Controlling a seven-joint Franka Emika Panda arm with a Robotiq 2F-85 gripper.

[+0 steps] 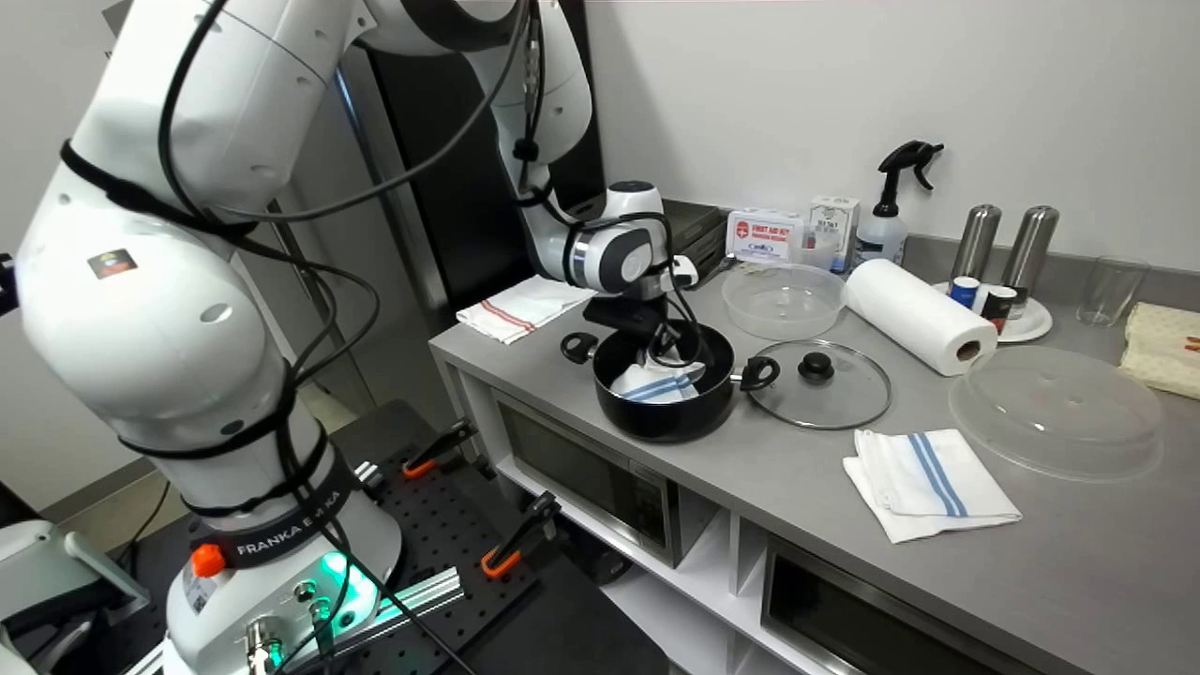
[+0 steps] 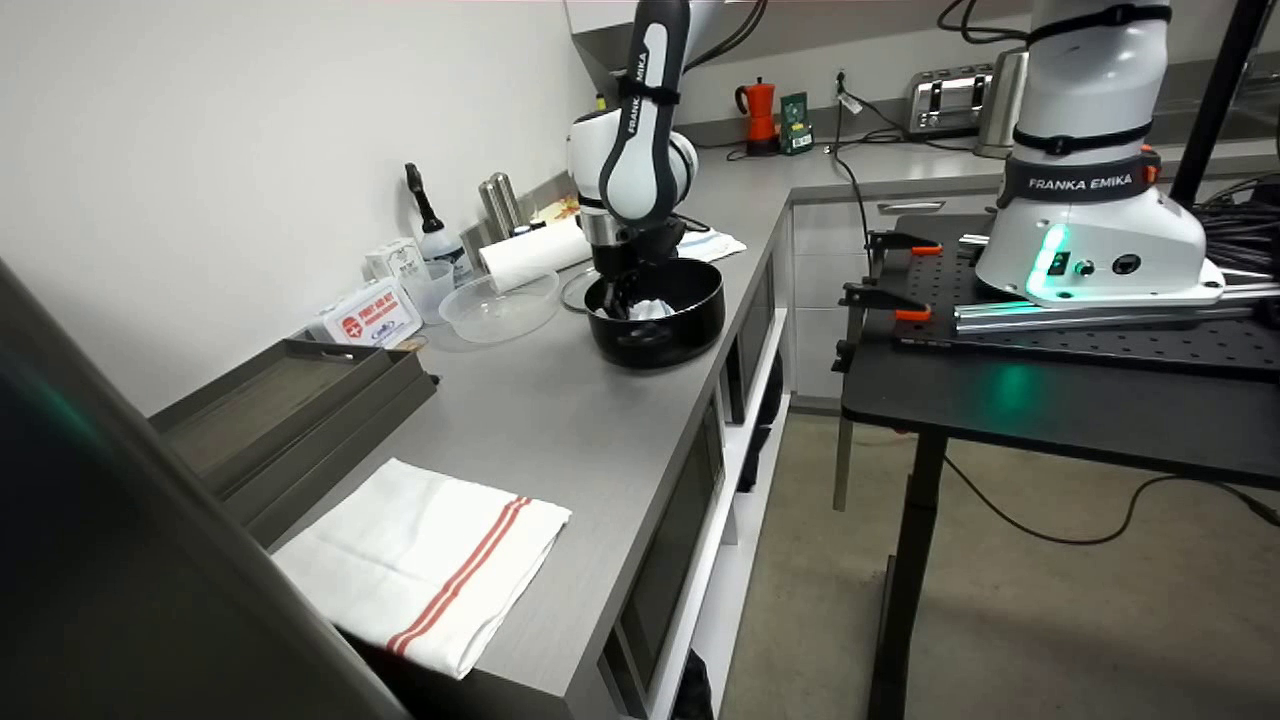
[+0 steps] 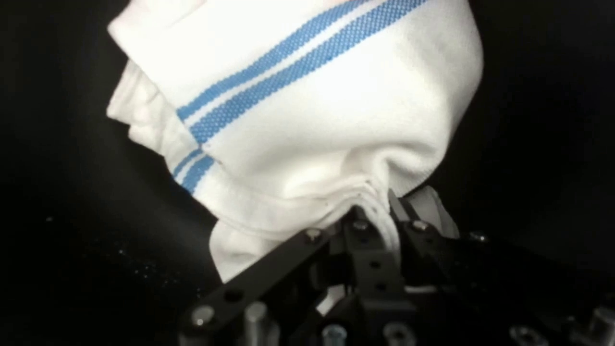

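Inside the black pot is a white cloth with blue stripes, bunched up in the interior. My gripper reaches down into the pot, shut on a folded edge of this cloth. In the wrist view the pinched layers run between the dark fingers, while the rest of the cloth spreads out over the pot's dark interior. From the second exterior view, only a small white part of the cloth shows past the pot's rim.
A glass lid lies right beside the pot. Close by are a folded blue-striped towel, a clear bowl and a paper towel roll. A red-striped towel lies at the counter's end, with bare counter between it and the pot.
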